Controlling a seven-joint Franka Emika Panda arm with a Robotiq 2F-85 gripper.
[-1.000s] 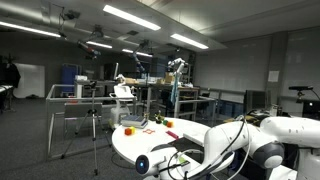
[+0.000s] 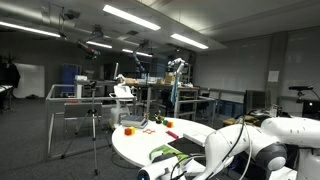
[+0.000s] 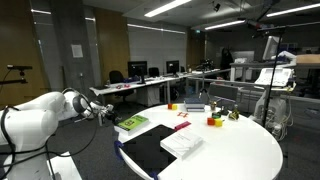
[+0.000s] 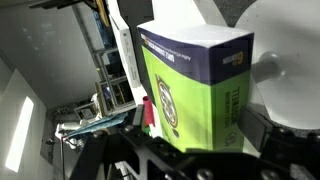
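A box with a green face [image 4: 190,105], dark purple edges and a white band fills the middle of the wrist view. My gripper stands open close to it, with dark fingers showing low in the picture; whether they touch the box cannot be told. In exterior view 2 the gripper [image 3: 112,116] is at the left edge of the table, by the green box. Exterior view 1 has the arm low at the bottom edge, its fingertips hard to make out.
A black square [image 3: 160,148] and a white box [image 3: 181,145] lie on the white round table [image 3: 245,155]. Small red and yellow blocks [image 3: 215,122] sit farther back. The table's right side is clear. A tripod [image 2: 94,125] stands on the floor.
Over the last second the gripper end of the arm has dropped lower in exterior view 1, and more of the green box shows behind it. The table objects look unmoved.
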